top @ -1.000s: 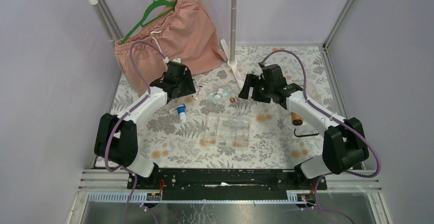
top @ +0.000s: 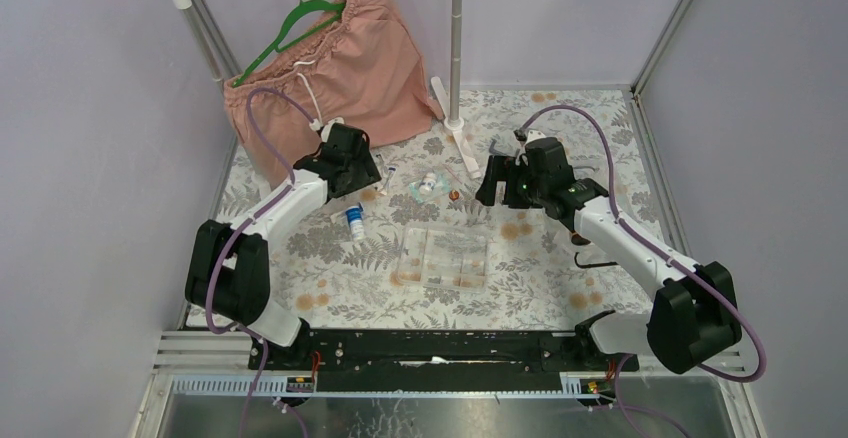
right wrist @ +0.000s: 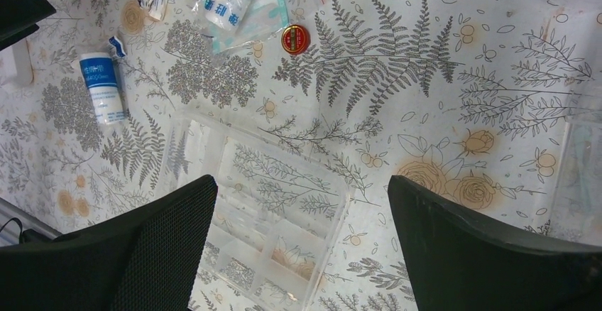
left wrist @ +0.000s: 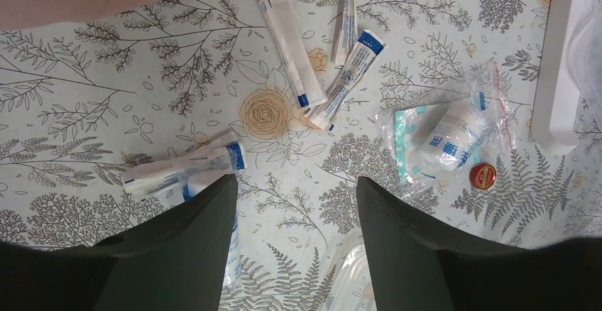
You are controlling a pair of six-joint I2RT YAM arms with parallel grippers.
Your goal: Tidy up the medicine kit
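Note:
A clear compartment box (right wrist: 275, 156) lies empty below the right gripper, which is open above it with nothing between its fingers. My left gripper also stands open and empty, over the cloth at left. Beneath its left finger a blue-and-white bottle is partly covered in the left wrist view. Close to that bottle lies a white packet (left wrist: 186, 167); slim blue-ended packets (left wrist: 292, 50) are scattered farther back. A clear bag (left wrist: 449, 139) with a white roll inside rests beside a small red-topped round tin (left wrist: 483, 176).
Pink fabric (top: 340, 68) on a green hanger reaches the table at the back left. A white stand foot (top: 462, 148) occupies the back middle. A brown cylinder (top: 580, 240) and a dark hooked item (top: 596, 264) lie near the right arm. Patterned cloth in front of the box is bare.
The right arm has shifted a little to the right, and its gripper moved away from the middle. My left arm has barely moved. The objects on the table look the same.

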